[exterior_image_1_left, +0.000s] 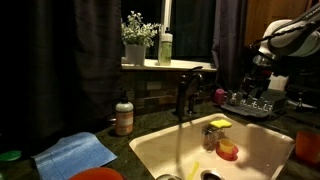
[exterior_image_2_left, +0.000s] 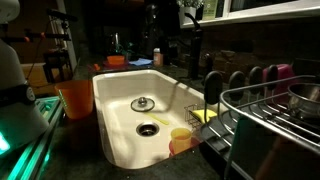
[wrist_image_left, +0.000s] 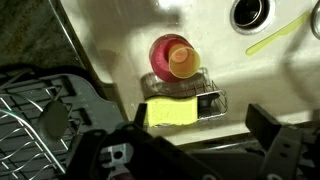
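Observation:
My gripper is open, its two dark fingers wide apart with nothing between them. Seen from above in the wrist view, a yellow sponge (wrist_image_left: 172, 112) lies in a wire caddy (wrist_image_left: 212, 103) at the sink's edge, below the open fingers. Beside it inside the sink is a red dish (wrist_image_left: 160, 57) with an orange-yellow cup (wrist_image_left: 183, 62) on it. In exterior view 1 the arm (exterior_image_1_left: 290, 42) reaches in from the right, above the dish rack (exterior_image_1_left: 250, 104); its fingertips are too dark there to make out.
The white sink (exterior_image_2_left: 118, 118) also holds a yellow utensil (exterior_image_2_left: 158, 118) and a round lid (exterior_image_2_left: 142, 103). A black faucet (exterior_image_1_left: 188, 92) rises behind it. An orange container (exterior_image_1_left: 308, 147) stands right of the sink. A soap bottle (exterior_image_1_left: 124, 117) and blue cloth (exterior_image_1_left: 73, 156) are on the left.

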